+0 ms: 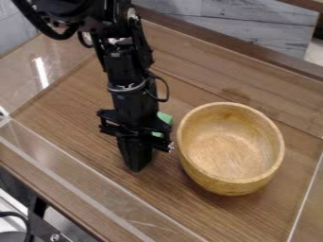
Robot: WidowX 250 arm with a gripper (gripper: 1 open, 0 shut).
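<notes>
My black gripper (136, 144) hangs from the top of the view down to the wooden table, left of a yellow bowl (231, 149). A small green object (161, 126) shows partly behind it, beside the bowl's left side; the rest of it is hidden by the gripper. The fingertips are dark, and whether anything is between them cannot be seen clearly.
The yellow bowl fills much of the right half of the table. Bare wood lies to the left and in front. A pale wall panel runs along the back, and a dark cable is at the lower left.
</notes>
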